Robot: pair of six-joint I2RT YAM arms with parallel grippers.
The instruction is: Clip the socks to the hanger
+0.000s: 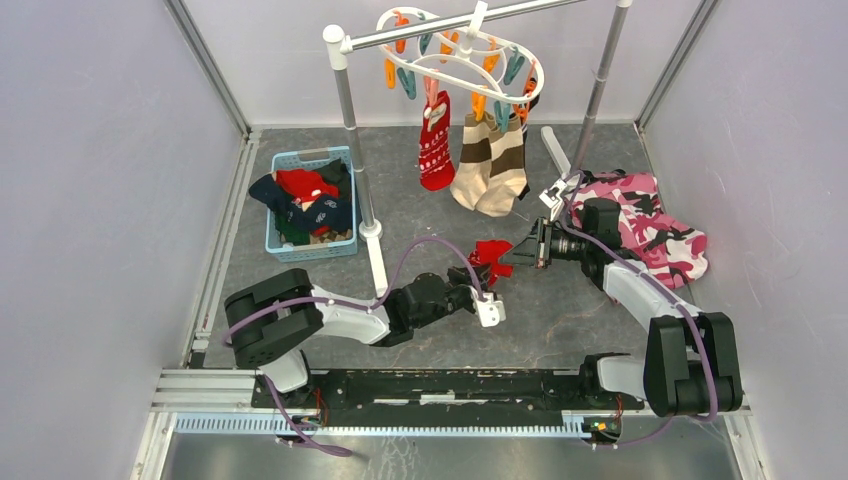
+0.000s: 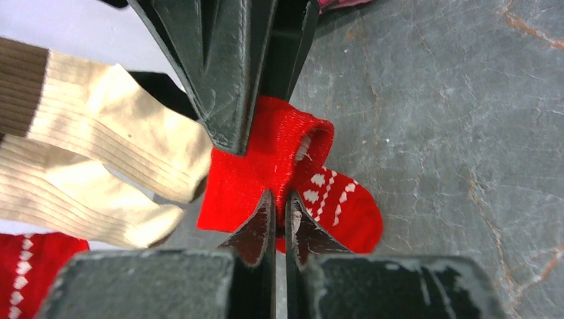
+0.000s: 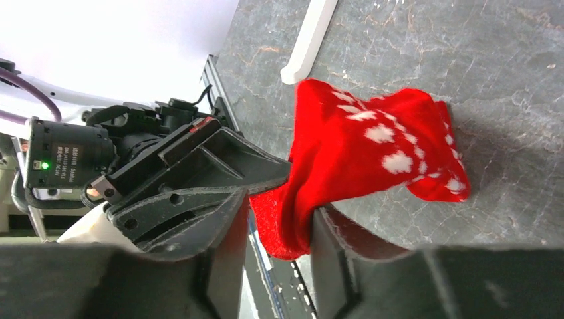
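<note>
A red sock with white marks (image 3: 389,143) is stretched between my two grippers over the floor. In the left wrist view my left gripper is shut on the sock's cuff edge, with its fingertips pinching a fold. My right gripper (image 1: 508,258) stands opposite. In the right wrist view its fingers (image 3: 329,246) are parted, and the cuff still lies in the gap. Above and behind both arms hangs the white hanger (image 1: 465,40) with orange, teal and pink clips. Clipped on it are a red sock (image 1: 436,150), beige-and-brown socks (image 1: 490,165) and a dark, mostly hidden item.
A blue basket (image 1: 313,254) with more socks stands at the left. Pink camouflage cloth (image 1: 655,225) lies at the right behind the right arm. The hanger's metal stand has a left pole (image 1: 357,150) and a right pole (image 1: 598,90). Floor between the arms is clear.
</note>
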